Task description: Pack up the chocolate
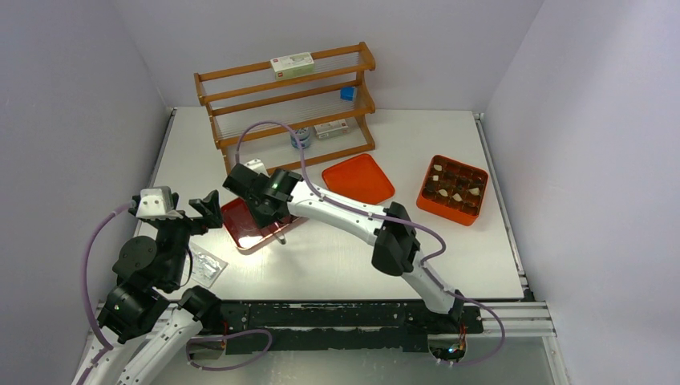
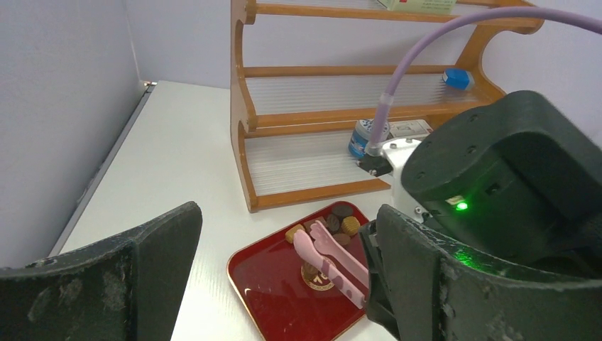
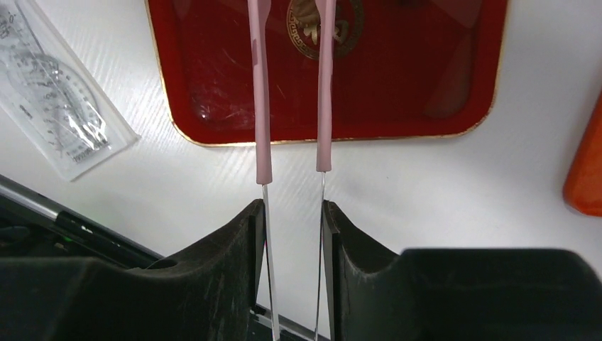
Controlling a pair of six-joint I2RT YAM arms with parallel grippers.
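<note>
My right gripper is shut on a pair of tongs (image 3: pixel 262 106) with pink arms, which stand spread apart over the dark red tray (image 3: pixel 206 114). The tong tips run off the top of the right wrist view. From the left wrist, several chocolates (image 2: pixel 351 225) show at the tray's far end, close to the tongs; one brown piece lies on the gold emblem. Whether the tips touch any piece, I cannot tell. My left gripper stands open and empty, left of the tray. At the right sits an orange box (image 1: pixel 433 210) with compartments, some holding pale-topped pieces.
An orange lid (image 1: pixel 358 180) lies flat between tray and box. Behind the tray rises a wooden shelf (image 1: pixel 289 76) with small boxes and a jar. A clear packet (image 1: pixel 207 265) lies near the left arm. The front middle of the table is bare.
</note>
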